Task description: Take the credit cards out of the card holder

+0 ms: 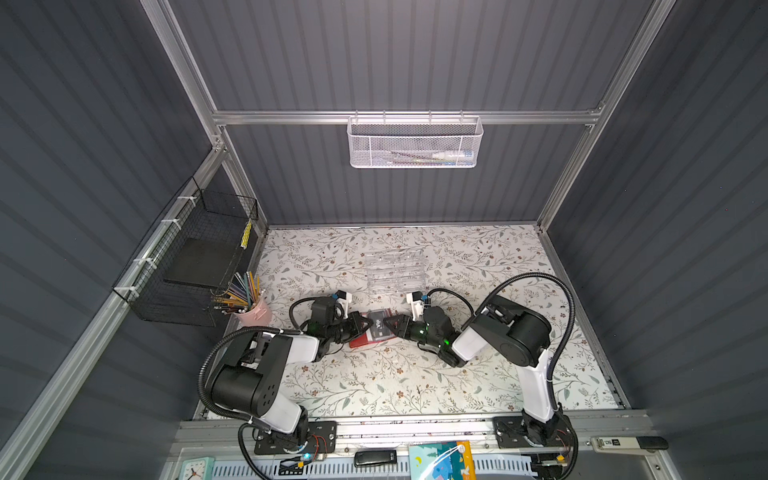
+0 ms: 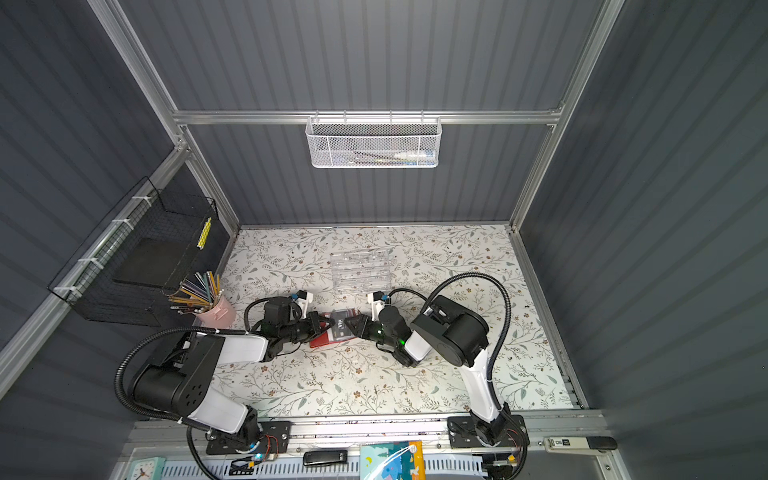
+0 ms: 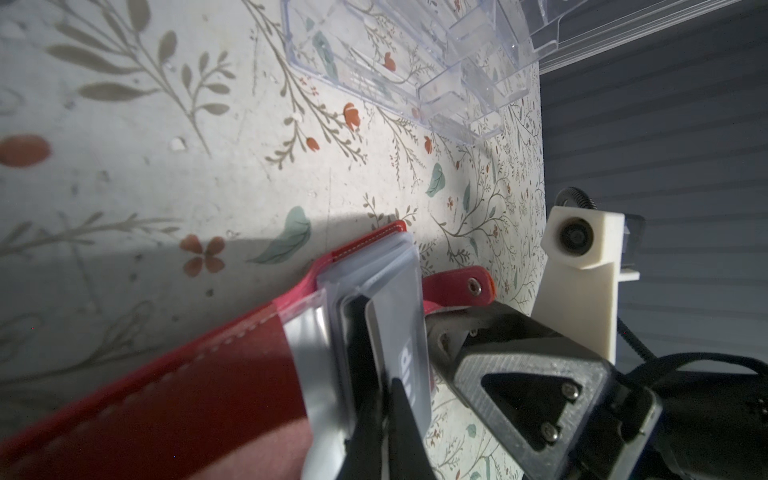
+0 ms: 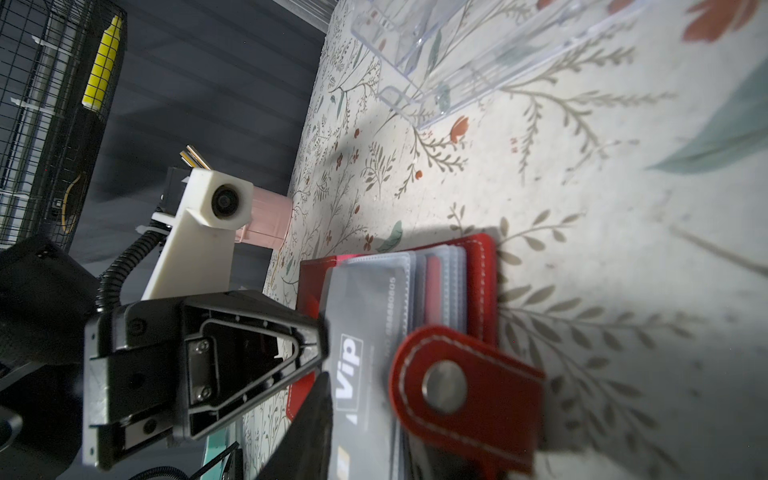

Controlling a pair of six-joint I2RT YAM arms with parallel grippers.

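The red card holder [image 3: 200,384] lies opened out on the table between both grippers, with clear sleeves showing. A grey "Vip" card [image 4: 356,376] is in the top sleeve area. My left gripper is shut at the card's left edge in the left wrist view. That edge runs down to its fingertips; whether they pinch it, I cannot tell. My right gripper is open low over the holder, its dark fingers apart on either side of the card's right part. The red snap strap [image 4: 472,396] stands up beside it. The fingertips' contact is hidden.
A clear plastic rack [image 1: 396,270] stands behind the holder. At the left are a pink pen cup [image 1: 256,312] and a black wire basket [image 1: 196,256]. The table's front and right are free.
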